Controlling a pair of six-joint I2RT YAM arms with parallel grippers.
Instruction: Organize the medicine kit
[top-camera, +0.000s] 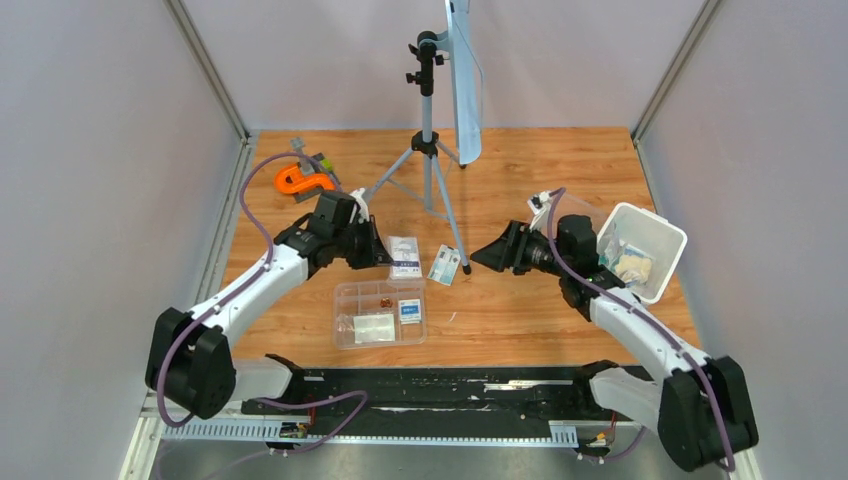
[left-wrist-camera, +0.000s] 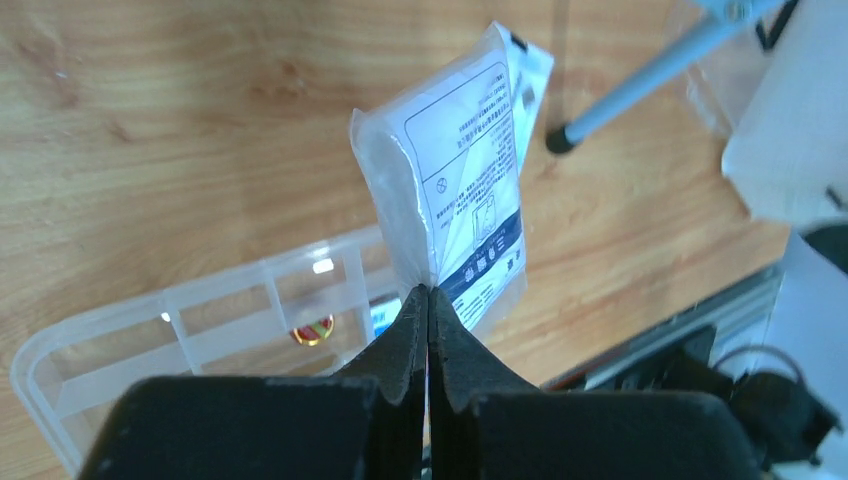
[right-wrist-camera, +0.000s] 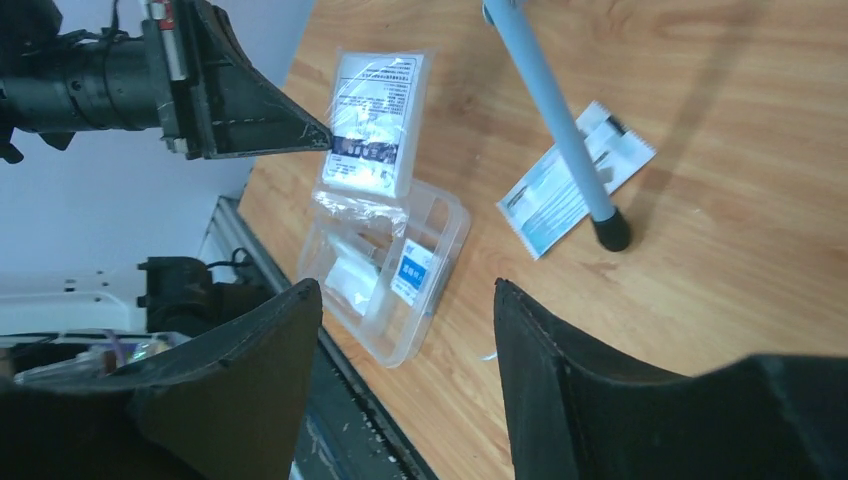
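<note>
A clear-wrapped white packet with a dark blue band hangs from my left gripper, whose fingers are shut on its edge. In the top view the packet lies above the back edge of the clear compartment box. That box holds a white pad, a small blue-and-white packet and a small brown item. My right gripper stands open, nothing between its fingers, to the right of the tripod foot. A flat blue-and-white packet lies on the table, partly behind the tripod leg.
The tripod stands mid-table, its front foot near the flat packet. A white bin with bagged supplies is at the right. An orange item lies back left. Front-right table is clear.
</note>
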